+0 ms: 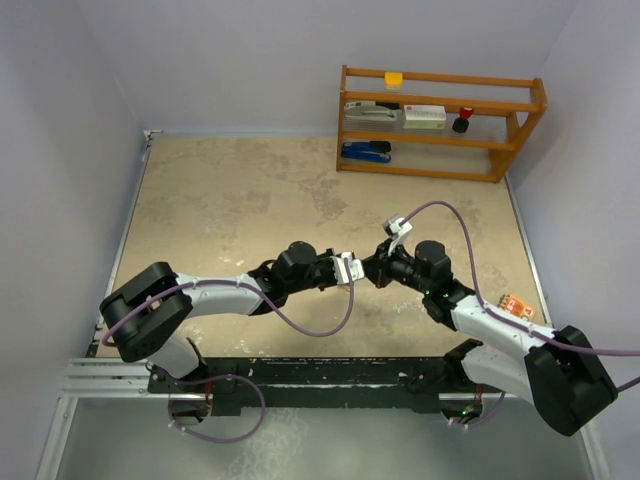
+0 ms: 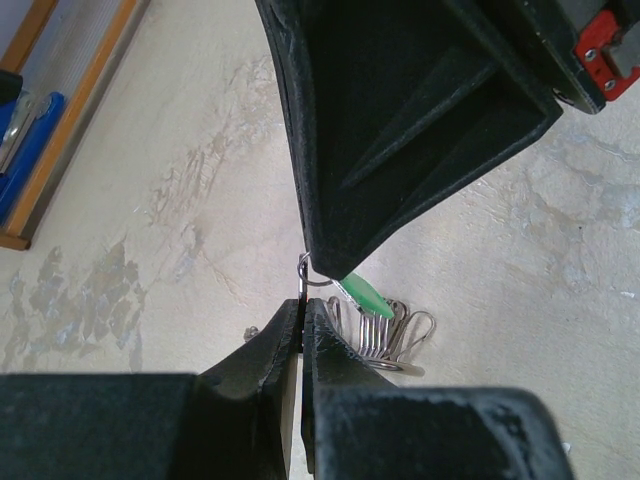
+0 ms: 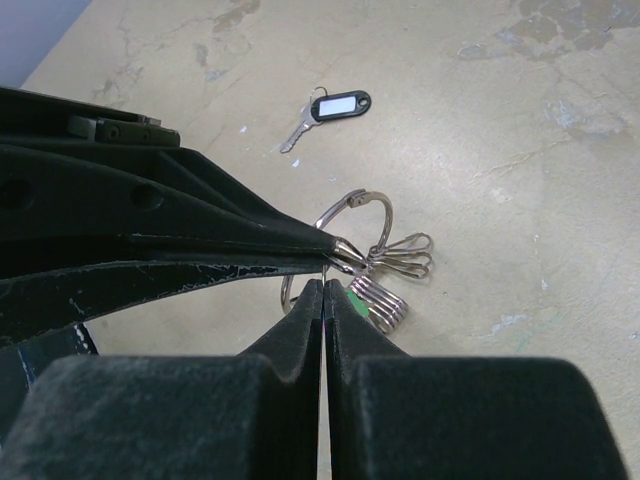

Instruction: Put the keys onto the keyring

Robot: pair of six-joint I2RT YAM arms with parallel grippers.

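Note:
The keyring (image 3: 355,198), a silver loop with several wire hooks (image 3: 405,257), appears in the right wrist view. My left gripper is shut at its tips on a shiny metal part of it. A green-headed key (image 2: 365,295) shows close behind my right gripper's tip in the left wrist view. Thin metal rises between the fingertips of my right gripper, which is shut on what looks like this key. The tips of both grippers nearly meet, and whether key and hook touch is hidden. Another key (image 3: 298,132) lies apart with a black tag (image 3: 340,106).
At the back right stands a wooden shelf (image 1: 440,140) holding a blue stapler (image 1: 366,151) and a white box (image 1: 424,117). An orange patterned item (image 1: 516,307) lies near the right table edge. The left and back table areas are otherwise clear.

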